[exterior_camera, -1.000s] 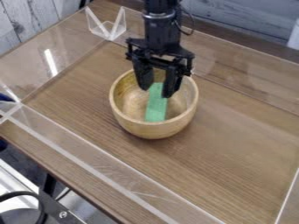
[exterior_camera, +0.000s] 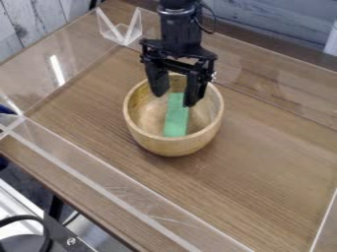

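Observation:
A round wooden bowl sits on the wooden table, and a green rectangular object lies inside it. My black gripper is over the back half of the bowl, its two fingers spread open either side, just above the green object. I cannot tell whether the fingertips touch anything.
A small white wire or plastic frame stands at the back left. The table is clear to the right and front. Cables lie beyond its lower left edge, and a wall runs along the back right.
The bowl and green object look about the same.

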